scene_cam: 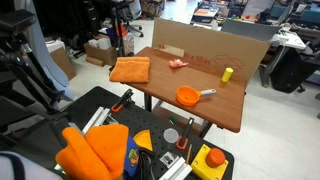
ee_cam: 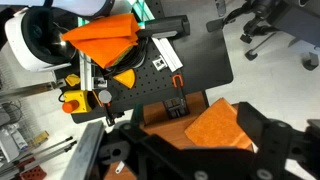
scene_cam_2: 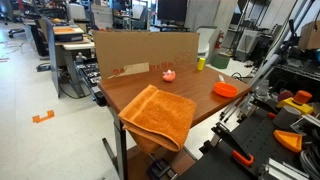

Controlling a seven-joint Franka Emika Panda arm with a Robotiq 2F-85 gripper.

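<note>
In the wrist view, dark parts of my gripper fill the bottom edge; how its fingers stand does not show clearly. An orange towel [scene_cam: 130, 69] lies flat at the left of the brown table in exterior view 1. An orange bowl [scene_cam: 187, 96] sits near that table's front edge, beside a light-coloured utensil [scene_cam: 207, 92]. Farther back are a small pink object [scene_cam: 178, 63] and an upright yellow cup [scene_cam: 227, 74]. The wrist view shows the towel [ee_cam: 219, 126] at lower right, partly hidden by the gripper.
A cardboard panel [scene_cam_2: 145, 52] stands along the table's back. The black base surface [scene_cam: 118, 110] in front holds another orange cloth [scene_cam: 92, 153], a red-orange button on a yellow box [scene_cam: 214, 157] and cables. The middle of the brown table is mostly clear.
</note>
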